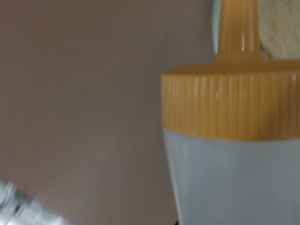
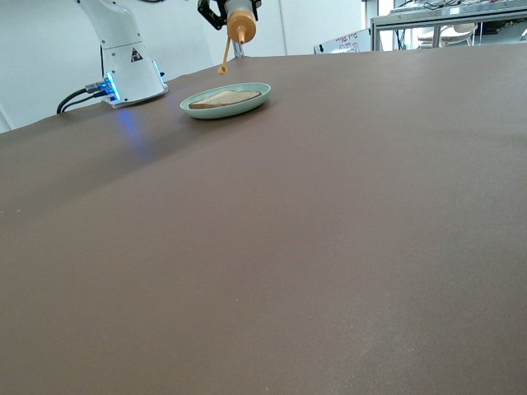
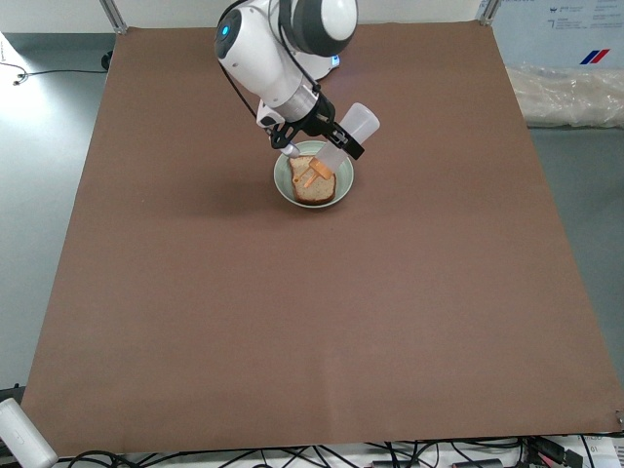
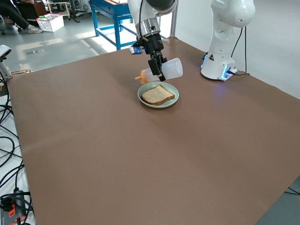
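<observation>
My gripper (image 4: pixel 158 64) is shut on a squeeze bottle (image 4: pixel 171 68) with a translucent body and an orange cap (image 1: pixel 229 103) and nozzle. The bottle is tipped, nozzle over a pale green plate (image 3: pixel 312 203) that holds a slice of bread (image 4: pixel 157 95). In the top view the orange nozzle (image 2: pixel 241 33) hangs above the plate. The wrist view shows the cap large, with part of the bread behind the nozzle; the fingers are mostly hidden there.
A white robot base (image 4: pixel 217 65) with cables stands at the table's back. The brown table (image 3: pixel 322 312) is otherwise clear. Cables (image 4: pixel 14 164) lie along the table's outer edge.
</observation>
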